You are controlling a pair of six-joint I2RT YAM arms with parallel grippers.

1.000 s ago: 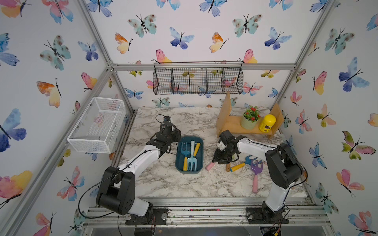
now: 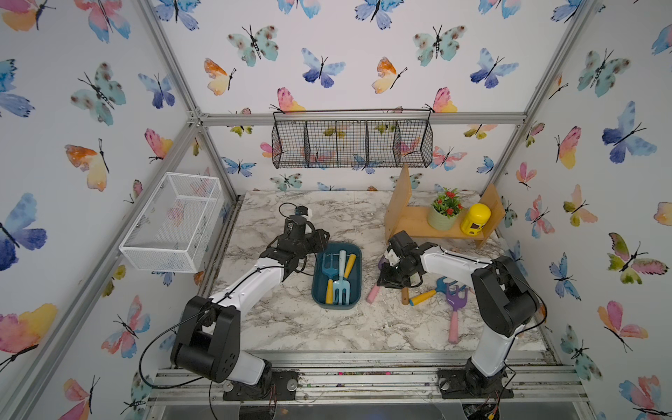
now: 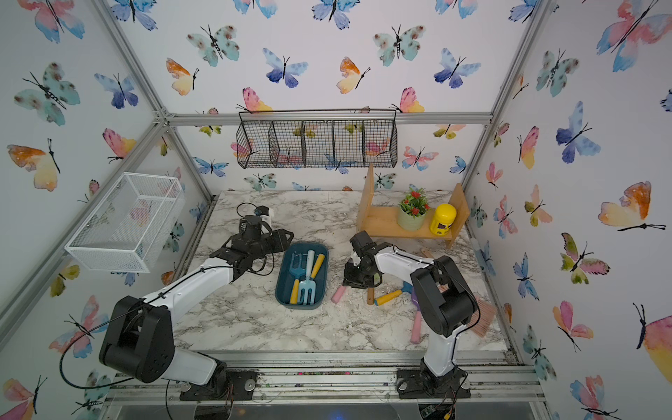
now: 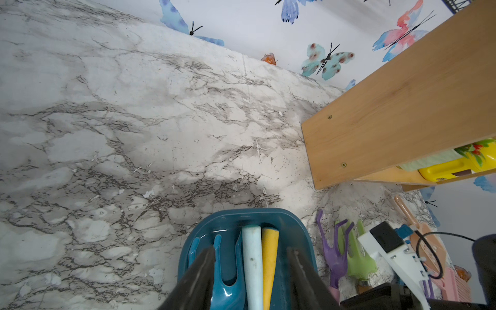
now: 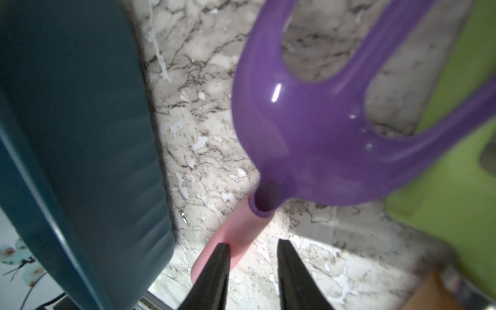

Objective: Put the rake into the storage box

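A purple rake with a pink handle (image 5: pixel 232 237) lies on the table just right of the blue storage box (image 4: pixel 209 221). Its purple head (image 5: pixel 304 139) fills the middle of the right wrist view. Low over the handle is my right gripper, fingers apart; the left finger overlaps the handle in view and nothing is clasped. In the box lie a dark blue fork (image 4: pixel 227 294) and a light blue fork (image 2: pixel 341 288), with a yellow handle (image 4: pixel 269 258) beside the pale one. My left gripper hangs open above the box's far end, empty.
A green tool (image 5: pixel 465 196) lies close to the rake's right side. Another purple tool (image 2: pixel 456 301) and a yellow-handled tool (image 2: pixel 422 297) are farther right. A wooden shelf (image 2: pixel 420 218) stands behind; bare table lies left and in front.
My left gripper has moved slightly right, toward the box. The right gripper has shifted slightly around the pink handle's upper end. The box and its contents look unmoved.
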